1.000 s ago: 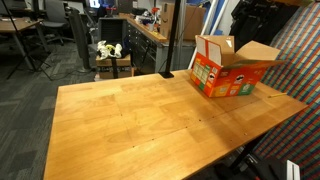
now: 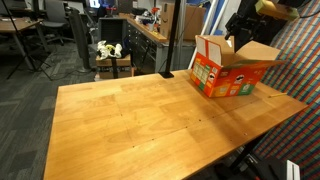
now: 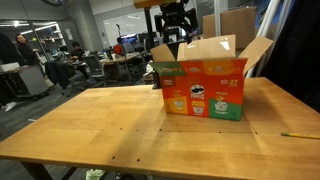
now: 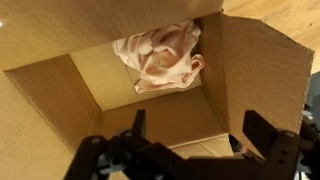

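An open cardboard box (image 2: pixel 238 84) with red, orange and green printed sides stands at the far right of the table in the first exterior view. Inside it, seen from above in the wrist view, a crumpled pale pink cloth (image 4: pixel 162 57) lies on the bottom. My gripper is over the box opening, its two dark fingers wide apart. Nothing shows between them, and the cloth lies clear of the fingertips. In the second exterior view, the gripper's dark body hangs above the raised flaps of the box (image 3: pixel 205 92).
Most of the wooden table (image 2: pixel 130 120) is bare. A thin pencil-like stick (image 3: pixel 300 136) lies right of the box. The raised flaps (image 3: pixel 257 51) stand close around the gripper. A dark post rises behind the table's far edge.
My arm has shifted slightly above the box. The box and the table have stayed as they were.
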